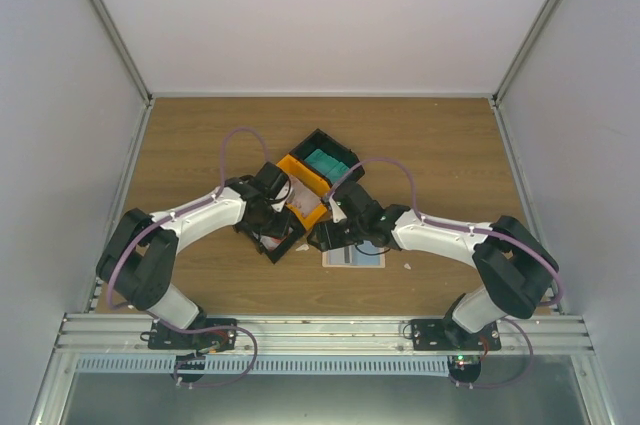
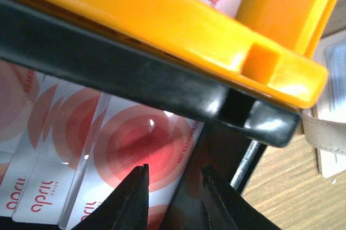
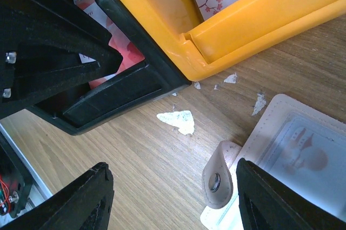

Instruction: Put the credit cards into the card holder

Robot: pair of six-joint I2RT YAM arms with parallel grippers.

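Observation:
Red-and-white credit cards (image 2: pixel 135 149) lie in a black box (image 2: pixel 162 94), seen close in the left wrist view. My left gripper is over these cards at the box's edge; its fingertips show some space between them, and I cannot make out what, if anything, is held. A white card holder (image 3: pixel 313 165) with a clear window and grey strap (image 3: pixel 216 176) lies on the table. My right gripper is at that holder, fingers apart, its grey strap visible between them.
An orange box (image 1: pixel 292 173) with pale cards adjoins the black one, and another black box (image 1: pixel 342 151) with teal cards stands behind. The back and right of the wooden table (image 1: pixel 450 145) are clear.

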